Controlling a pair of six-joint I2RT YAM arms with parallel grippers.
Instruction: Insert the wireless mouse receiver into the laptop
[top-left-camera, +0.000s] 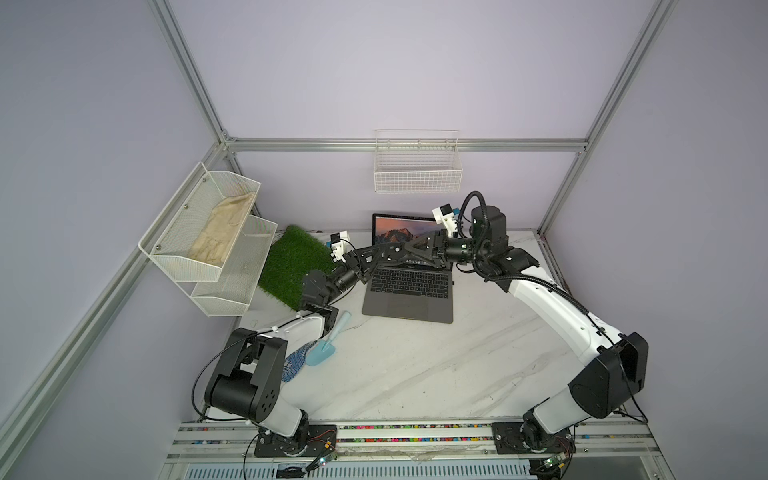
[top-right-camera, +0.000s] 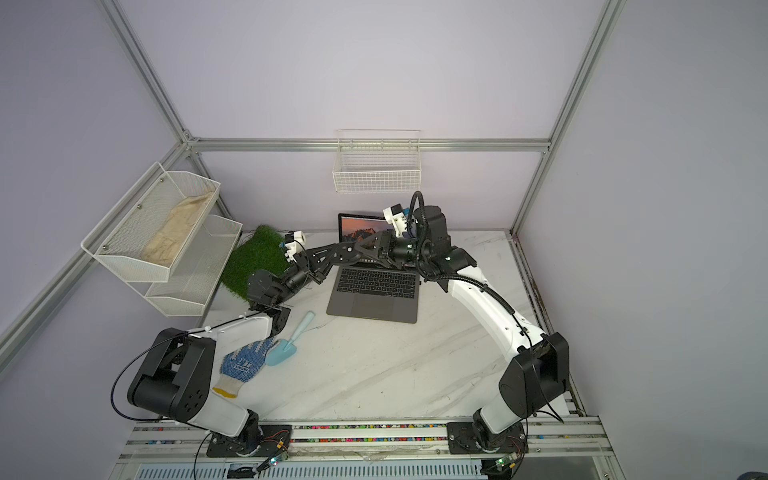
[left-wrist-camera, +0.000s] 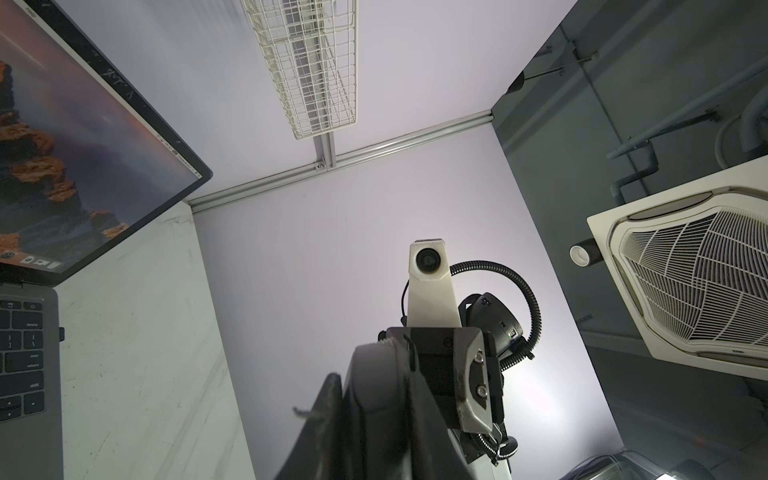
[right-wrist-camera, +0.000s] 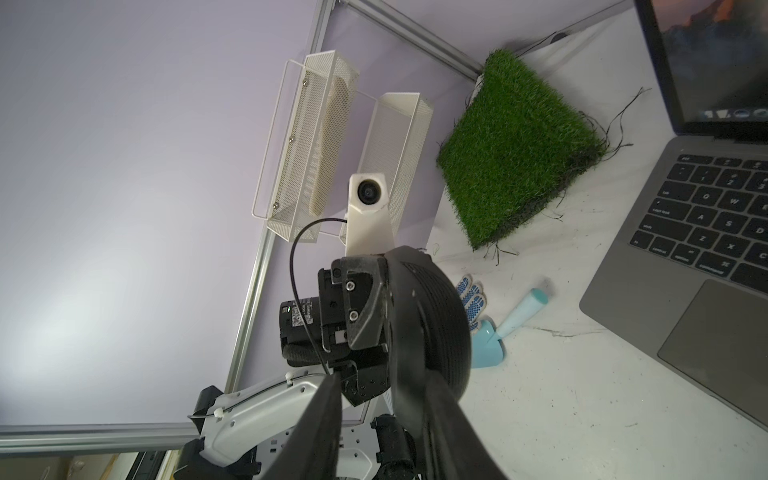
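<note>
My left gripper is shut on a dark, rounded object that looks like the mouse (left-wrist-camera: 376, 364); its ribbed side (right-wrist-camera: 449, 320) faces the right wrist camera. My right gripper comes in from the other side, its blurred fingers (right-wrist-camera: 313, 436) apart around the near edge of that object. Whether they touch it I cannot tell. Both grippers meet in the air above the open laptop (top-left-camera: 408, 306). From the laptop's right edge a small black piece (left-wrist-camera: 61, 333) sticks out; it is too small to identify. No separate receiver shows clearly.
Left of the laptop lies a green turf mat (right-wrist-camera: 520, 152). A light blue trowel (top-right-camera: 289, 340) and a blue-dotted glove (top-right-camera: 246, 360) are nearer the front left. Table (top-left-camera: 480, 360) room is clear in front and right. Wire baskets (top-left-camera: 417, 172) hang on the walls.
</note>
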